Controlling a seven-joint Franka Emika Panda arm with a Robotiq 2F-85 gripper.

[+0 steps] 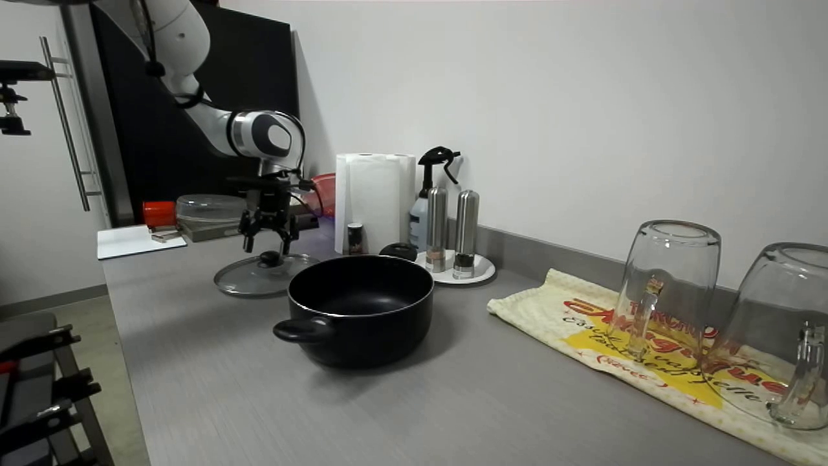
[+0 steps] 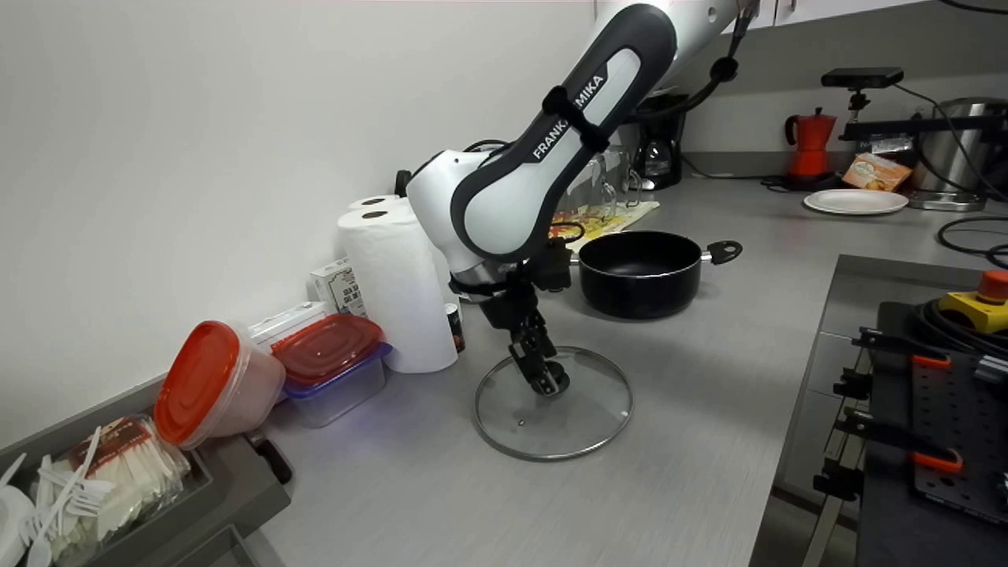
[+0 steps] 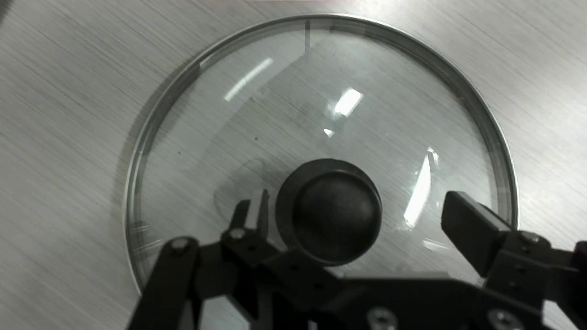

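A round glass lid with a metal rim and a black knob lies flat on the counter. Over it, pointing down, is my gripper, its fingers spread wide with the knob between them but nearer the left one. A gap shows between the knob and the right finger. In exterior view 1 the gripper is just above the lid, fingertips near knob height. Empty inside, a black pot with two side handles stands uncovered, close to the lid.
Behind the lid stand paper towels and plastic containers. Two metal mills are on a white plate by the wall. Glass mugs rest upside down on a cloth. The counter's front stretch is clear.
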